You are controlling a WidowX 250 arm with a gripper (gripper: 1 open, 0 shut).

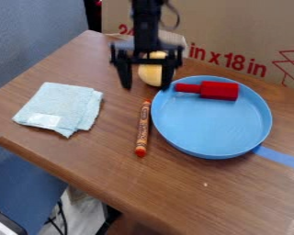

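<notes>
My gripper is a dark, motion-blurred shape at top center, in front of a round yellow object that it partly hides; whether it is open or shut is unclear. A blue plate holds a red object with a narrower left end. An orange-red marker-like stick lies left of the plate. A folded light-blue cloth lies on the left of the wooden table.
A cardboard box stands behind the table. Blue tape runs at the right. The table's left edge drops off beside a blue-grey surface. The front of the table is clear.
</notes>
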